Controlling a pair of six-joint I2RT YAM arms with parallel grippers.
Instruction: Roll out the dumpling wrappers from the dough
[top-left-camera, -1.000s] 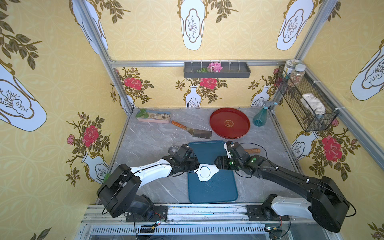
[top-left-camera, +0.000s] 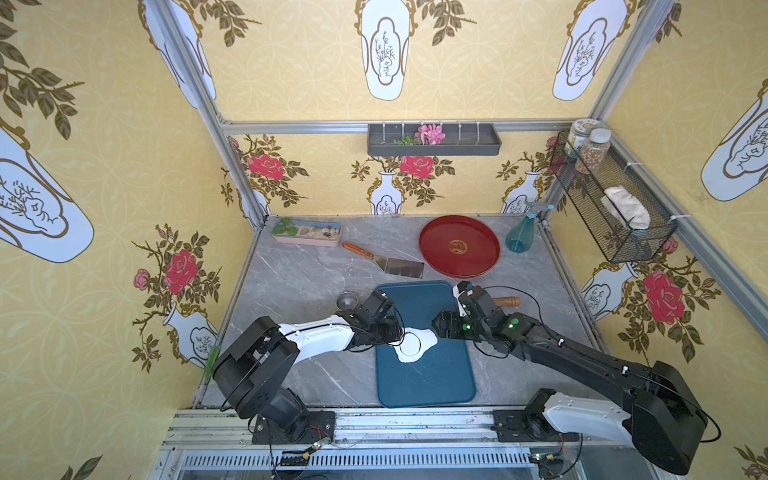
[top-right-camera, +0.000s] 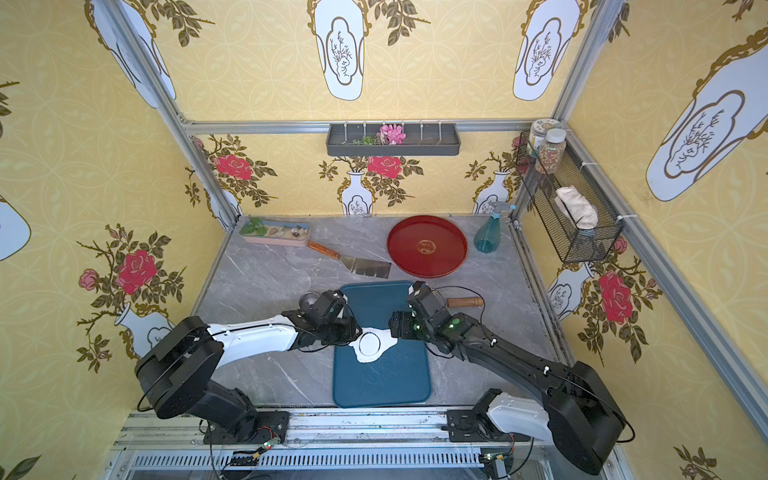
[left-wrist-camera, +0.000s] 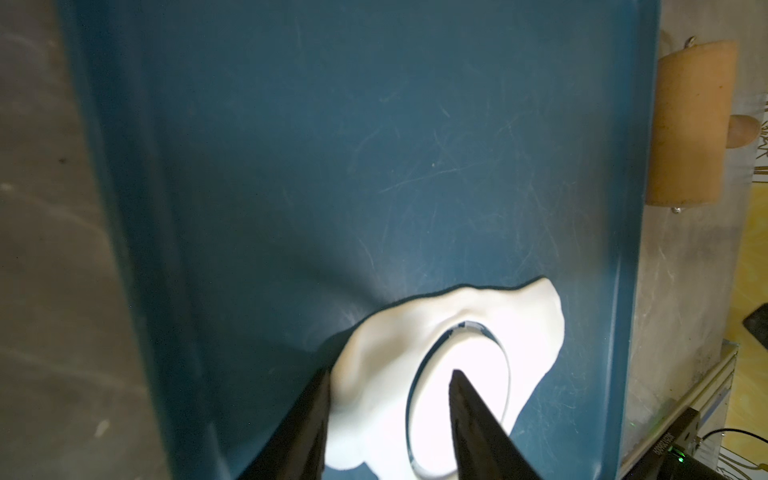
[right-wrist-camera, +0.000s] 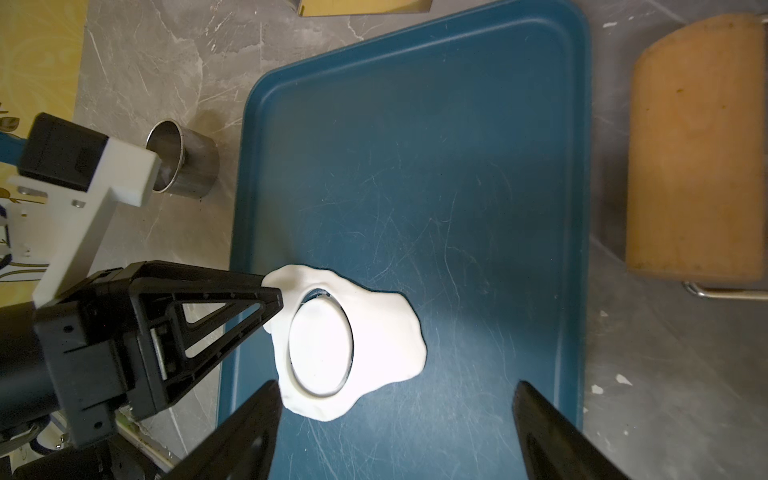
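On the blue tray lies a flat white sheet of dough with a round cut in it. The cut disc still sits inside the ring, with a dark gap along part of its edge. My left gripper is part open over the dough's left side: one finger is at the outer edge, the other over the disc. Whether the tips touch the dough, I cannot tell. To the right of the dough, my right gripper hangs above the tray, open and empty. A metal cup-shaped cutter stands left of the tray.
The wooden roller lies just right of the tray. Behind are a red round plate, a spatula and a spray bottle. The tray's far and near parts are clear.
My left gripper has moved slightly to the right, further over the dough's left edge. My right gripper has shifted a little to the right. The dough stays in place.
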